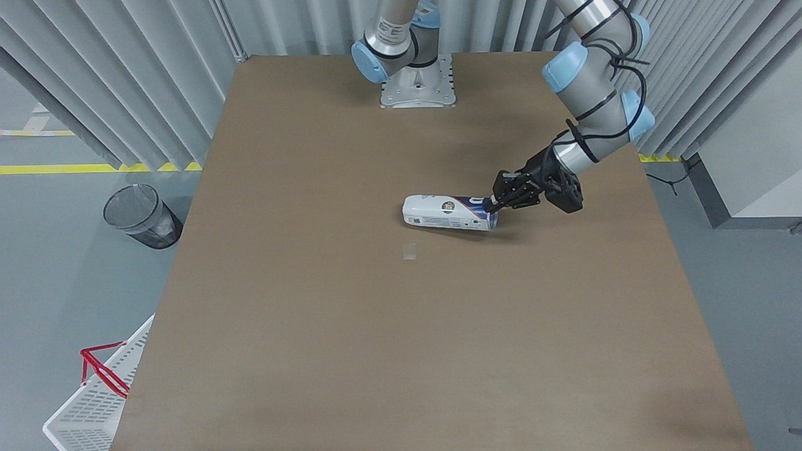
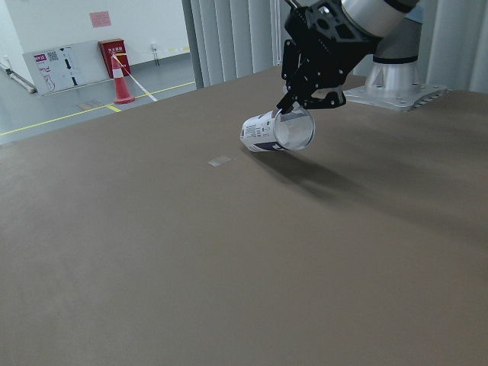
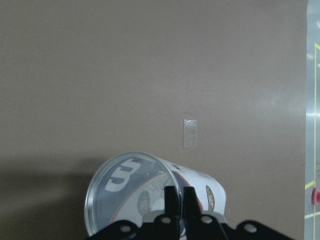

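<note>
A white printed cylindrical can (image 1: 445, 212) lies on its side on the brown table (image 1: 421, 331), right of centre in the front view. In the left view the can (image 2: 259, 131) has its clear end facing the camera. My black gripper (image 1: 492, 204) is at the can's open right end, reaching down from the upper right. In the wrist view my gripper has its fingertips close together on the clear rim of the can (image 3: 127, 190), shut on it.
My arm's base (image 1: 417, 94) stands at the back of the table. A small clear tape patch (image 1: 410, 251) is stuck below the can. The near half of the table is bare. A bin (image 1: 143, 218) and a white basket (image 1: 90, 413) are beside the table on the left.
</note>
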